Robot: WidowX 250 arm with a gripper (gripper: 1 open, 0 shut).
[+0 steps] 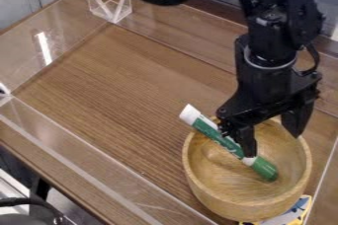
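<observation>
My black gripper (264, 125) is open, pointing down over a light wooden bowl (211, 187) at the lower right. In the bowl a white and green cylindrical object (258, 165) lies tilted, its white end resting up past the bowl's left rim. The fingertips are above the bowl near this object; part of it is hidden behind them.
A wide bare wooden surface (106, 91) fills the left and middle, with clear edging. A small clear plastic stand (110, 2) is at the top left. A colourful item (294, 212) sits beside the bowl at the bottom right.
</observation>
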